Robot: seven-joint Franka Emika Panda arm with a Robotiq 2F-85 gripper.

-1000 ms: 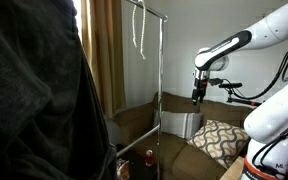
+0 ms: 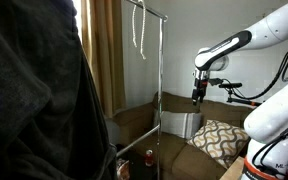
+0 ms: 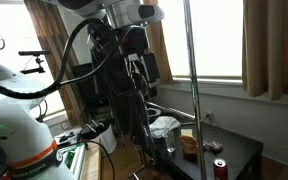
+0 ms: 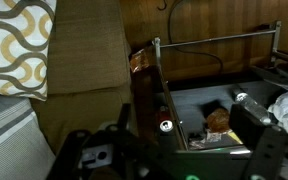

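Note:
My gripper points down, its dark fingers wide apart at the bottom of the wrist view, with nothing seen between them. In exterior view 1 the gripper point(image 2: 198, 96) hangs high in front of the sofa, small and dark. A red can point(image 4: 166, 126) stands well below, between the spread fingers as the wrist camera looks down; exterior view 2 shows the same red can point(image 3: 220, 169) upright on a dark low table point(image 3: 234, 142). A brown object point(image 4: 218, 121) lies farther right in the wrist view. No contact with any object shows.
A metal pole point(image 2: 160, 80) rises near the can. The sofa bears a patterned cushion point(image 4: 14, 45) and a striped grey cushion point(image 4: 12, 140). White cloth point(image 3: 164, 126) lies near the table's far end. Dark material point(image 2: 44, 110) blocks the left of exterior view 1.

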